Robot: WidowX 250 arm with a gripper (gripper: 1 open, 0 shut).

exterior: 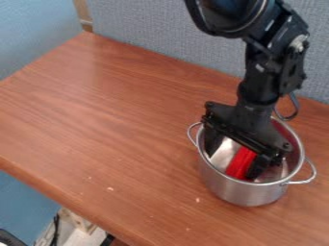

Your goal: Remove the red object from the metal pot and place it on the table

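Note:
The metal pot [244,194] stands at the right of the table. The red object [240,162] lies inside it, low down, and its upper part is hidden behind my gripper. My gripper [234,156] points down into the pot from above. Its two dark fingers are spread apart, one near the pot's left wall and the other to the right, close beside the red object. Whether either finger touches the red object cannot be made out.
The wooden table [110,120] is bare to the left of the pot. Handles stick out at the pot's left and right. A grey-blue partition [167,29] rises behind the table.

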